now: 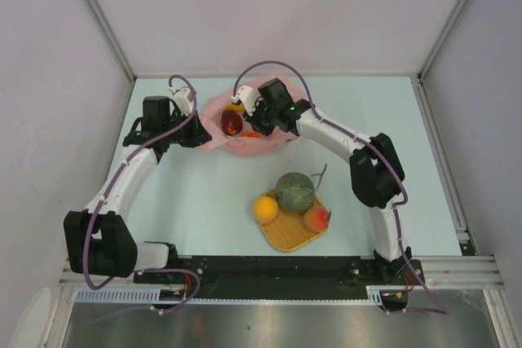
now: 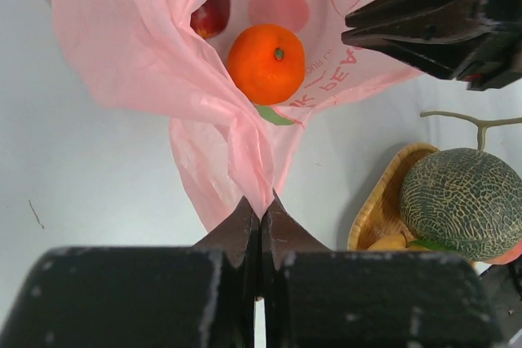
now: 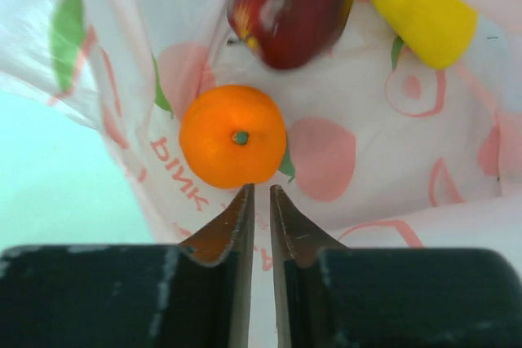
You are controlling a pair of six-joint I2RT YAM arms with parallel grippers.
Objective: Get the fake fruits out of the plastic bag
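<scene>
The pink plastic bag (image 1: pixel 249 145) lies mouth-open near the table's back edge. In the right wrist view it holds an orange (image 3: pixel 232 138), a dark red fruit (image 3: pixel 292 14) and a yellow fruit (image 3: pixel 420 18). A fold of the bag's rim is pinched in my left gripper, which is shut and holds that side up. My right gripper is at the bag's mouth, its fingers slightly apart with nothing between them. From its own view, the orange sits just beyond the fingertips; contact cannot be told.
In front of the bag stands a yellow woven basket (image 1: pixel 287 234) bearing a green netted melon (image 1: pixel 294 193), an orange-yellow fruit (image 1: pixel 265 209) and a peach (image 1: pixel 317 218). The melon's stem (image 1: pixel 320 175) sticks up towards the right arm. Table to the right is clear.
</scene>
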